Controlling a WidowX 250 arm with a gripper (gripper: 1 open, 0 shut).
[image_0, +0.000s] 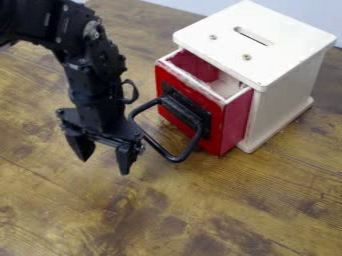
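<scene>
My black gripper (103, 154) hangs low over the wooden floor, fingers apart and empty, just left of a white wooden box (281, 70). The box has a red-fronted drawer (230, 118) pulled partly out, its inside visible from above. A black loop handle (181, 155) on the drawer's front sticks out toward my gripper, close to its right finger; whether they touch I cannot tell.
The wooden floor (160, 215) is clear in front and to the left. The box takes up the upper right, with a pale edge behind it at the top.
</scene>
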